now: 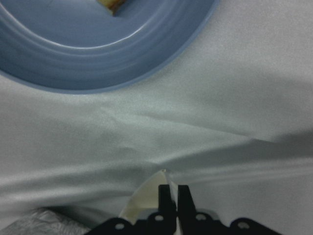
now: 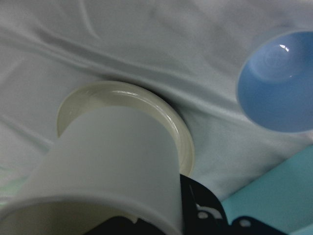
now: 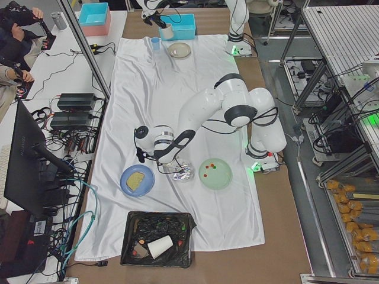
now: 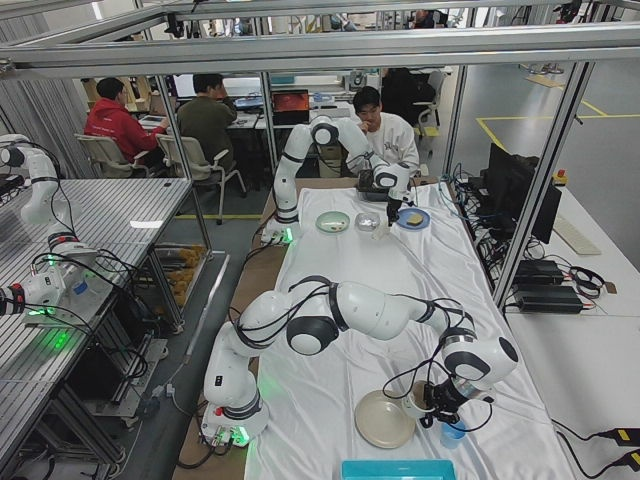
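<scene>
My left gripper is shut on a thin cream sheet-like piece (image 1: pixel 144 196), beside a blue plate (image 3: pixel 137 189) with yellow food on it. A crumpled foil item (image 1: pixel 41 227) lies near it. At the other end of the table, my right gripper (image 4: pixel 436 402) is shut on a white cup (image 2: pixel 107 156), held tilted above the cloth near a cream plate (image 4: pixel 384 430) and a blue cup (image 2: pixel 274 83). The fingers are partly hidden behind the white cup.
A green plate (image 3: pixel 216 180) with red bits stands beside the foil. A black-lined tray (image 3: pixel 183 236) with a white cup and scraps sits at one end, a turquoise bin (image 4: pixel 398 470) at the other. The cloth's middle is clear.
</scene>
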